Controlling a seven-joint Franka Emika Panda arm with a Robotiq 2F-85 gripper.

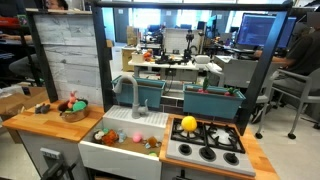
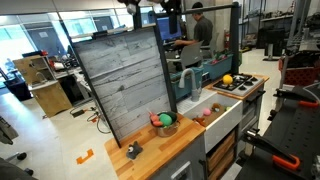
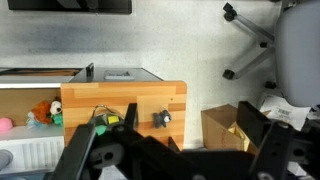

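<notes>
In the wrist view my gripper stands open, its dark fingers spread at the bottom with nothing seen between them. It is high above the wooden counter (image 3: pixel 140 92). A bowl (image 1: pixel 74 116) of colourful items, one of them green, sits on the counter left of the sink. Beside it lies a small dark object (image 3: pixel 162 118). Several toy-like items (image 1: pixel 124 138) lie inside the white sink (image 1: pixel 110 158). A yellow ball-like object (image 1: pixel 189 123) rests on the stove (image 1: pixel 208 152); exterior view 2 shows it there too.
A grey faucet (image 1: pixel 133 92) rises behind the sink. Blue bins (image 1: pixel 210 104) hang on the rail behind the stove. The whitewashed wood panel (image 2: pixel 130 85) stands at the counter's back. A cardboard box (image 3: pixel 222 128) and an office chair (image 3: pixel 298 55) are on the floor nearby.
</notes>
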